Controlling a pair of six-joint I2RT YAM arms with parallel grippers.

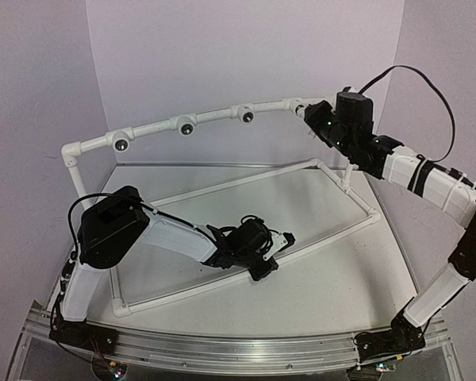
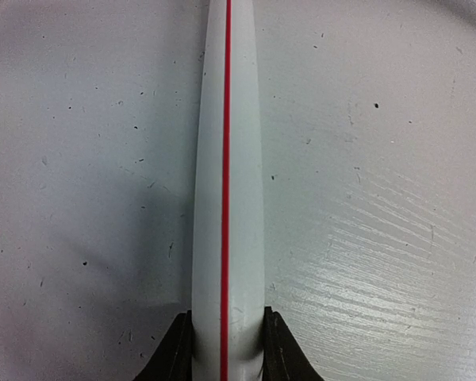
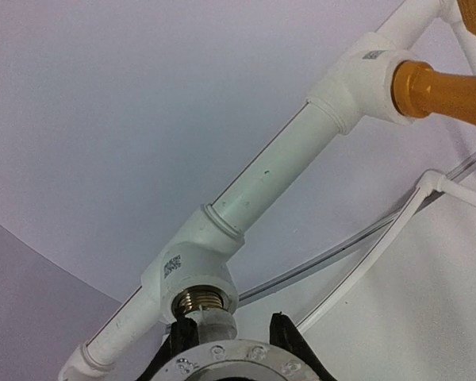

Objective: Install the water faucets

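Observation:
A white PVC frame carries a raised pipe (image 1: 151, 128) with several tee fittings (image 1: 186, 125). My left gripper (image 1: 270, 255) is shut on the front base pipe (image 2: 242, 198), which has a red stripe. My right gripper (image 1: 305, 115) is at the rightmost tee (image 3: 190, 262), where a brass thread shows in the socket. A pale fitting (image 3: 218, 325) with a round flange sits between its dark fingers, in line with that socket. In the right wrist view an orange fitting (image 3: 436, 91) is in the neighbouring tee.
The white board (image 1: 333, 278) is clear in front of the frame. Grey walls (image 1: 246, 48) stand behind and at both sides; a metal rail (image 1: 238, 341) runs along the front edge.

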